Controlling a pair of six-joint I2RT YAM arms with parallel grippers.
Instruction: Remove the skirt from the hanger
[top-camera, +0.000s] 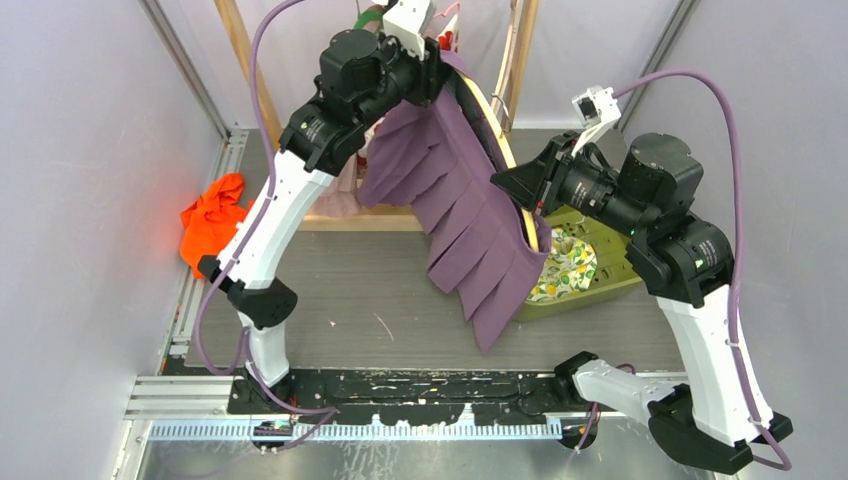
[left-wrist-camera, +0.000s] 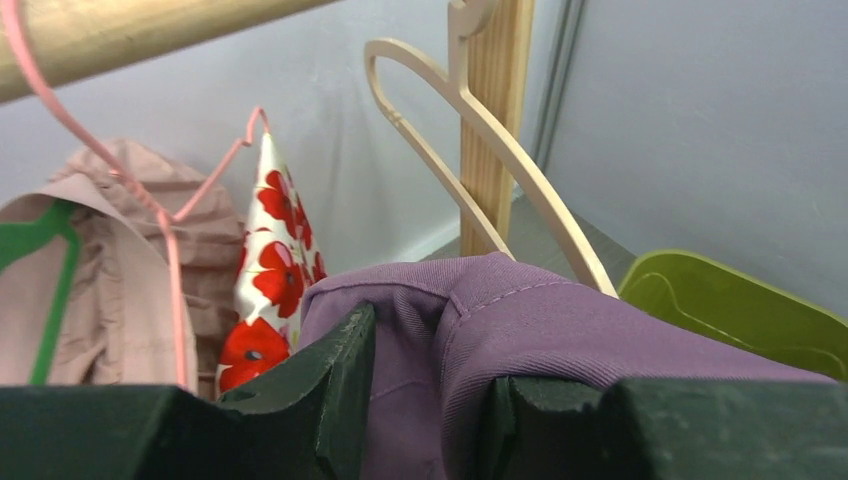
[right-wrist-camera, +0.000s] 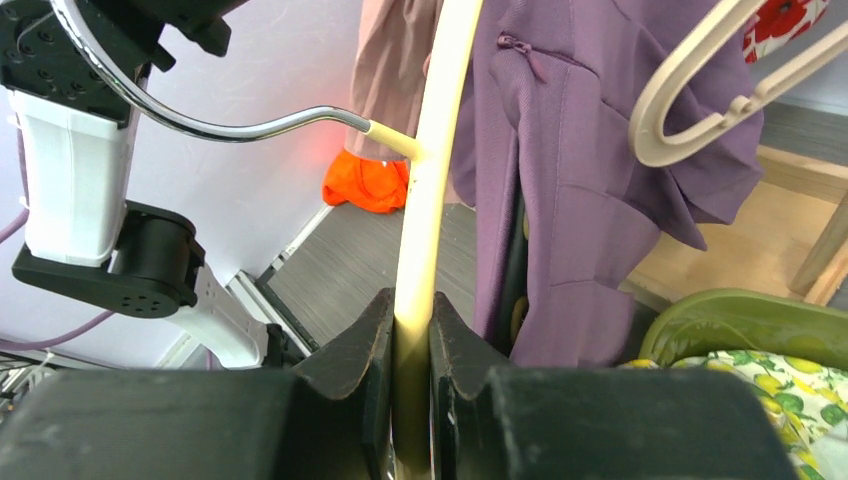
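The purple pleated skirt (top-camera: 470, 250) hangs along a pale yellow hanger (top-camera: 490, 120), whose metal hook shows in the right wrist view (right-wrist-camera: 240, 130). My left gripper is shut on the skirt's waistband (left-wrist-camera: 540, 320), high at the top of the top view. My right gripper has its fingers round the hanger's yellow bar, near the end away from my left gripper. The skirt's zip (right-wrist-camera: 515, 45) faces the right wrist camera.
A wooden rail (left-wrist-camera: 170, 30) holds pink and green hangers with clothes. A beige hanger hangs by a post. A green bin (top-camera: 600, 290) with lemon-print cloth is at right; orange cloth (top-camera: 215, 220) lies at left.
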